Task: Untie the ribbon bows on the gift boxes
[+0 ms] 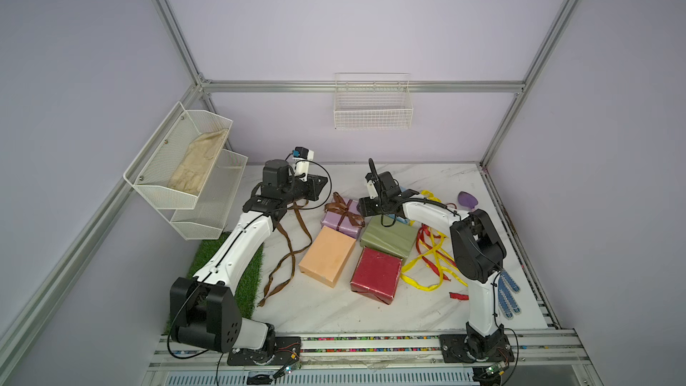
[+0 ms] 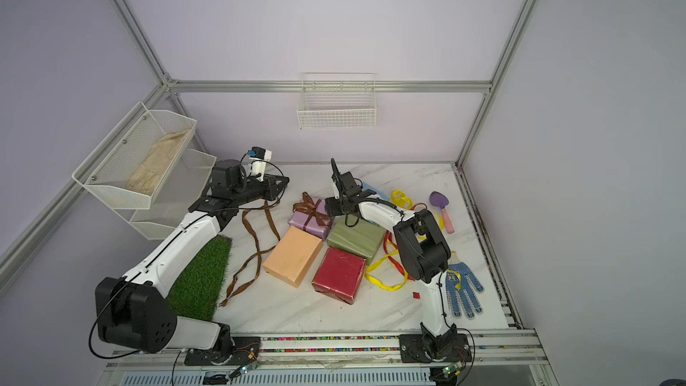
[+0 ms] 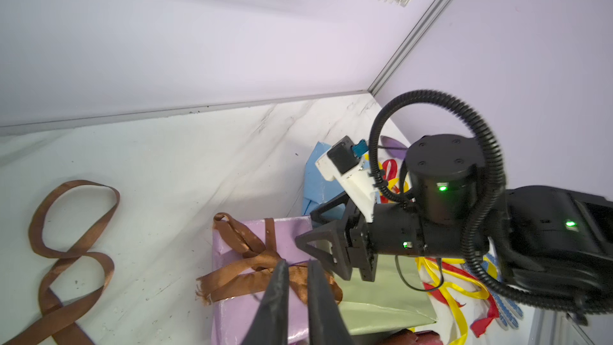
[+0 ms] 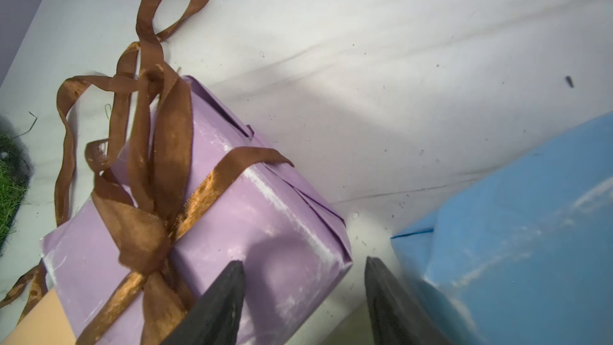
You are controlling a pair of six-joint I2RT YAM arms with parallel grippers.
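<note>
The lilac box [image 4: 268,236] carries a brown ribbon bow [image 4: 143,236], seen from above in the right wrist view. My left gripper [image 1: 318,186] is raised above and left of it; in the left wrist view its fingertips appear close together over the box, with whether anything is between them unclear. My right gripper stands open at the lilac box's right corner, beside the blue box [image 4: 523,223], with nothing between its fingers. Loose brown ribbon [image 1: 289,257] lies on the table to the left.
Peach [image 1: 327,256], red [image 1: 376,275] and green [image 1: 386,236] boxes show no bows. Yellow and red ribbons [image 1: 421,278], a purple spatula [image 2: 439,200] and a glove [image 2: 464,289] lie right. Wire shelves [image 1: 160,196] and turf are left; the table's back left is clear.
</note>
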